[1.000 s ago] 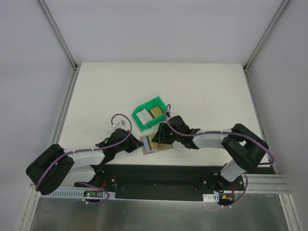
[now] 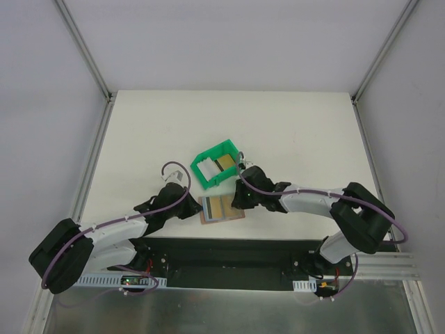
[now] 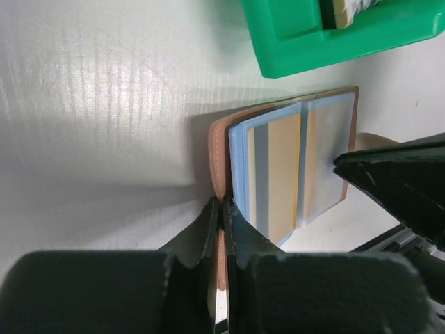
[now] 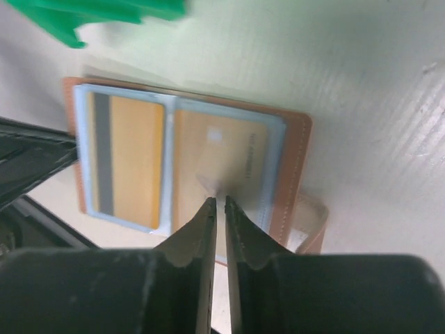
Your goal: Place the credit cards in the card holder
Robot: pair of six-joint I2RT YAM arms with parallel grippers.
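The card holder [image 2: 222, 209] lies flat and opened near the table's front edge, a brown cover with blue-rimmed clear pockets. Its left pocket holds a gold card [image 4: 132, 160] with a dark stripe; a tan card [image 4: 222, 149] with a chip shows in the right pocket. My left gripper is shut on the holder's thin brown left edge. Over the right pocket, my right gripper stands slightly open, a narrow empty gap between its tips. Behind the holder, the green tray [image 2: 224, 147] contains white cards [image 2: 208, 168] and a gold card [image 2: 226, 161].
The tray's front corner sits close behind the holder, partly beside the right gripper. White tabletop [image 2: 299, 125] is bare at the back and on both sides. A dark strip [image 2: 222, 248] runs along the table's front.
The holder has shifted slightly left along with my left gripper. My right gripper has moved from the holder's middle to over its right pocket, uncovering the gold card.
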